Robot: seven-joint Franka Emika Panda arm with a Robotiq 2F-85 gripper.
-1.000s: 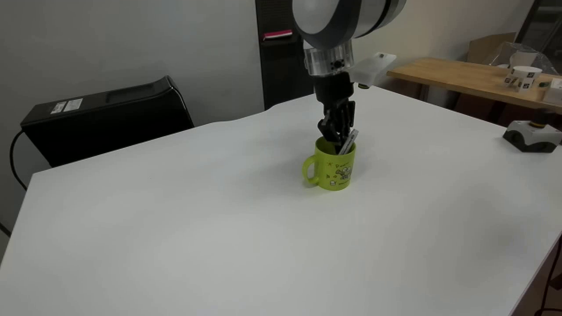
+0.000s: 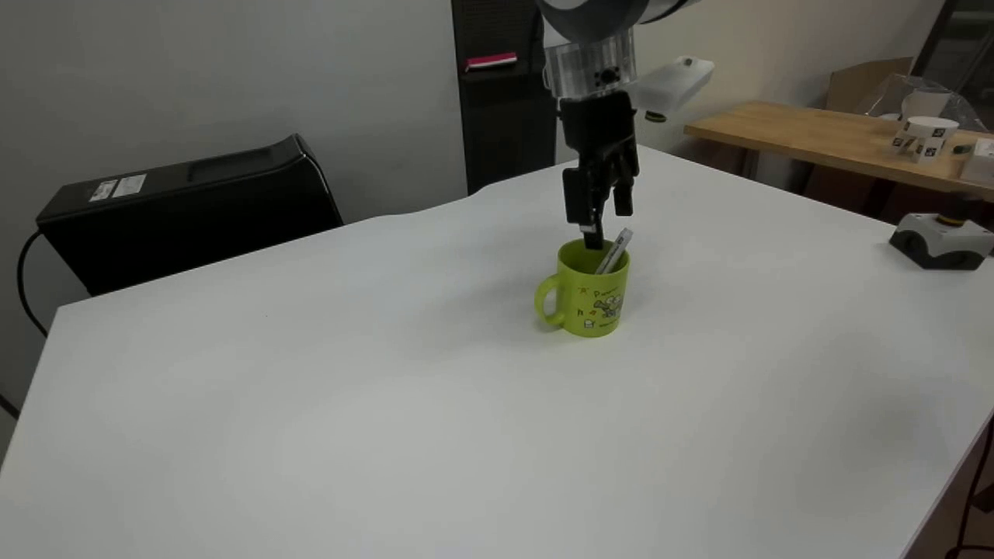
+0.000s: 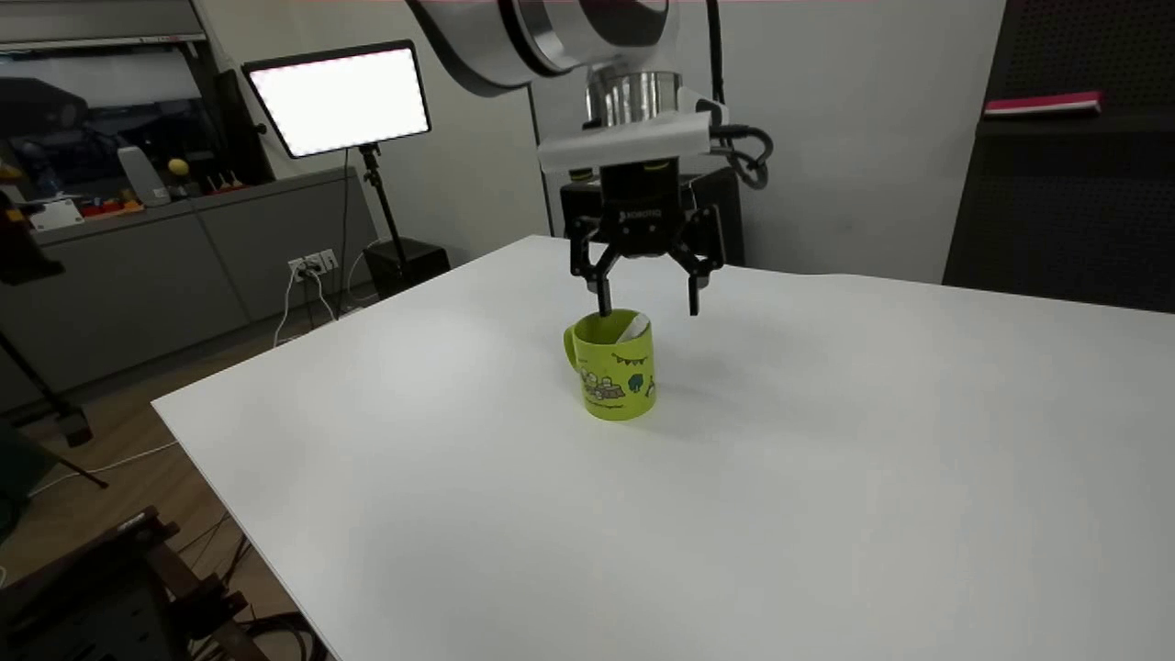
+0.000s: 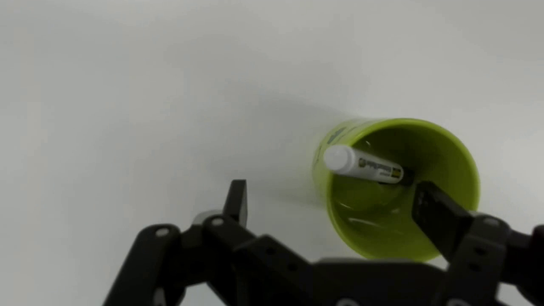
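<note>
A lime-green mug [image 2: 582, 293] with printed drawings stands upright on the white table, its handle toward the left in both exterior views. Inside it leans a white marker [image 4: 364, 164], one end resting at the rim and sticking out above it; its dark end is down in the mug. My gripper [image 3: 650, 303] hangs just above, fingers wide apart and empty. In the wrist view one finger [image 4: 439, 216] overlaps the mug's opening, while the other finger [image 4: 236, 201] is over bare table to the left. The marker lies outside my grasp.
The white table [image 2: 307, 401] is clear all around the mug. At its right edge sits a grey-and-black switch box [image 2: 943, 241]. A black case [image 2: 191, 210] stands behind the far left edge, and a lit panel lamp [image 3: 338, 99] stands beyond the table.
My gripper has risen from the mug's opening, its fingers now spread. The marker stays leaning in the mug, and the mug has not moved.
</note>
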